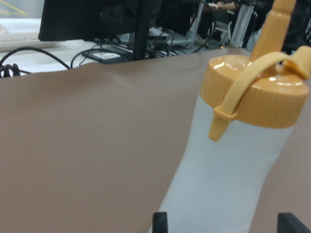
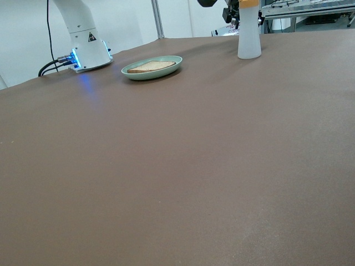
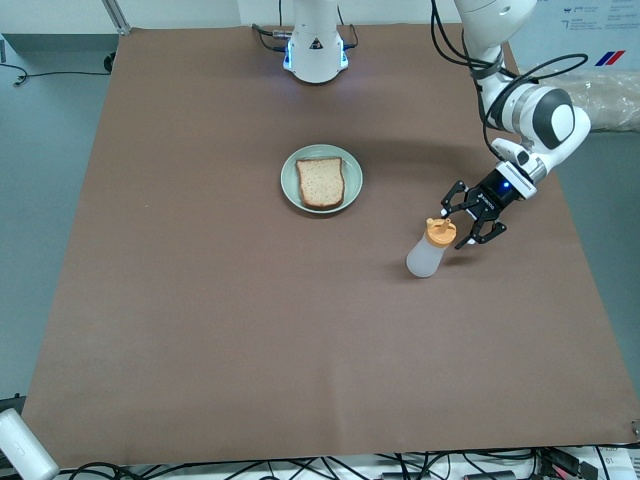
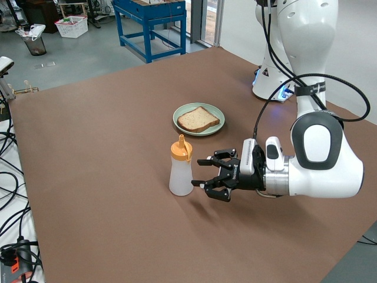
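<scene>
A translucent squeeze bottle with an orange spouted cap (image 3: 428, 250) stands upright on the brown table (image 3: 300, 320), also seen in the top view (image 2: 249, 33) and right view (image 4: 180, 171). The black gripper (image 3: 449, 228) is open right beside it, its fingers reaching toward the bottle. In the wrist view the bottle (image 1: 214, 174) rises between the two fingertips, with no visible grip. A slice of bread (image 3: 320, 183) lies on a pale green plate (image 3: 352, 180), left of and behind the bottle in the left view.
The robot's white arm base (image 3: 315, 55) stands at the table's back edge. Cables and equipment run along the edge beyond the table (image 3: 430, 465). Most of the tabletop is clear.
</scene>
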